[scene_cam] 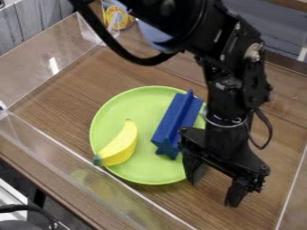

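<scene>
A green plate [135, 103] rests on the wooden surface, holding a yellow banana [118, 144] on its left and a blue trough-shaped block [174, 123] on its right. My black gripper [218, 184] is low at the plate's right edge, just right of the blue block, with its fingers spread open and nothing visible between them. The arm covers the plate's right rim.
Clear walls border the wooden surface [72, 103] at the left and front. A yellow can [117, 16] stands at the back. Bare wood lies left of the plate and right of the gripper.
</scene>
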